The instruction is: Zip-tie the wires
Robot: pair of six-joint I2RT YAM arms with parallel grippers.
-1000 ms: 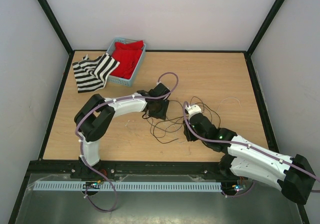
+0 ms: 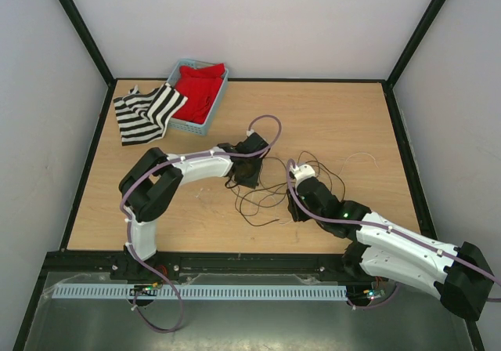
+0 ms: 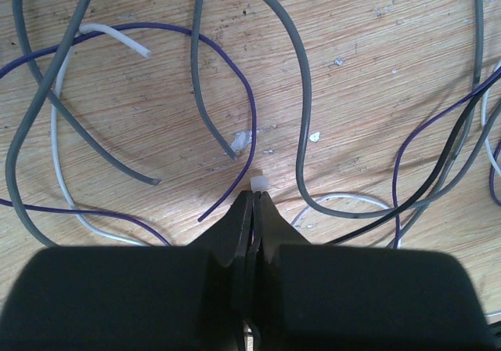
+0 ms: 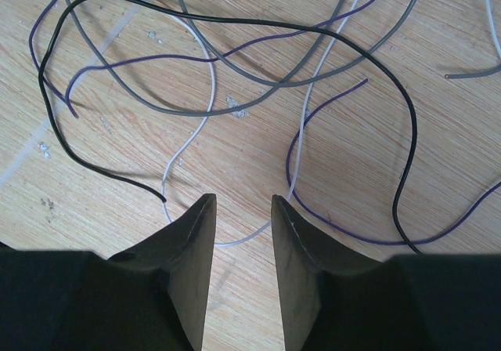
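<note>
Loose black, grey, purple and white wires (image 2: 270, 202) lie tangled on the table, spreading between and beyond the grippers. My left gripper is shut among them, grey wire (image 3: 304, 116) on both sides. A small whitish piece (image 3: 259, 183) shows right at its fingertips; whether they grip it, I cannot tell. My right gripper stands open over the wires, nothing held. In the right wrist view a white wire (image 4: 235, 242) crosses the gap behind its fingers, and a black wire (image 4: 411, 143) loops ahead. A pale translucent strip (image 4: 106, 45) slants at the upper left.
A blue-grey basket (image 2: 182, 125) with red cloth (image 2: 202, 88) stands at the back left, a striped black-and-white cloth (image 2: 145, 114) beside it. A thin white strand (image 2: 360, 154) lies apart on the right. The table's back right is clear.
My left gripper has shifted slightly to the right over the last second. The right arm and the wires look unmoved.
</note>
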